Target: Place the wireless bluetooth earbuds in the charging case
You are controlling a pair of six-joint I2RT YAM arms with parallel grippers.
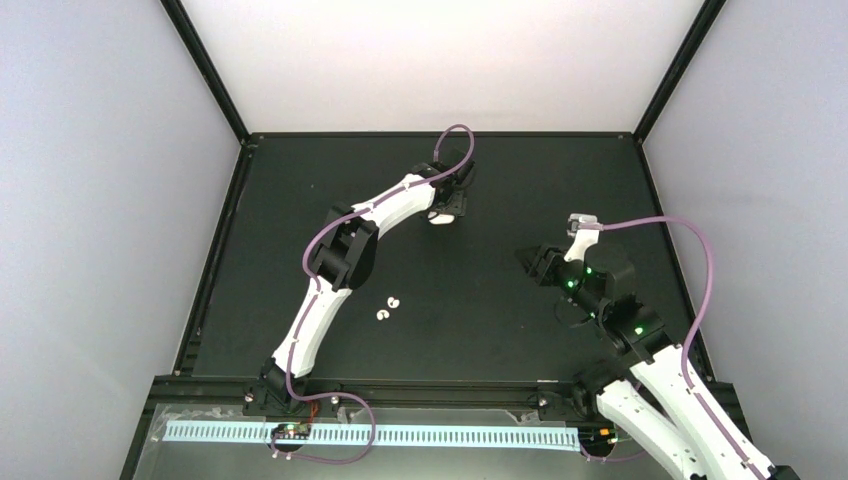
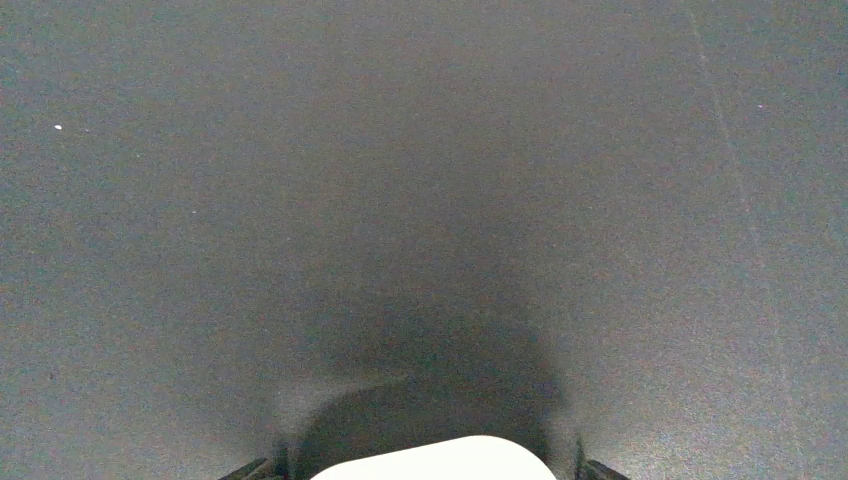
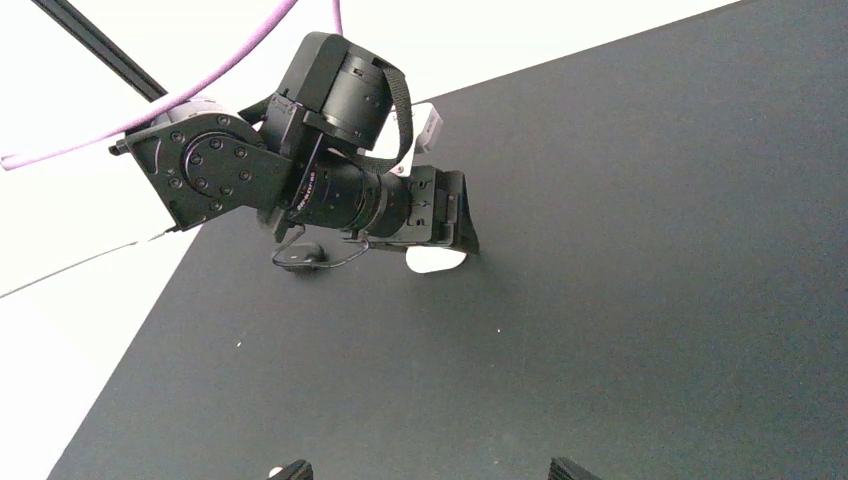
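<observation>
The white charging case (image 1: 441,218) is held between the fingers of my left gripper (image 1: 452,207), mostly covered by it. Seen from the left wrist, only the rounded top of the case (image 2: 440,462) shows at the bottom edge, with a fingertip on either side. That gripper is closed around the case. Two small white earbuds (image 1: 393,302) (image 1: 382,314) rest close together, nearer the front. To the right, my right gripper (image 1: 530,260) hangs open and empty; its fingertips (image 3: 570,470) stand wide apart at the bottom of its wrist view.
Free black table surface (image 1: 480,310) stretches between the two arms and around the earbuds. The left forearm (image 1: 400,205) reaches across the left half of the table. A white back wall (image 1: 440,60) and side walls enclose the area.
</observation>
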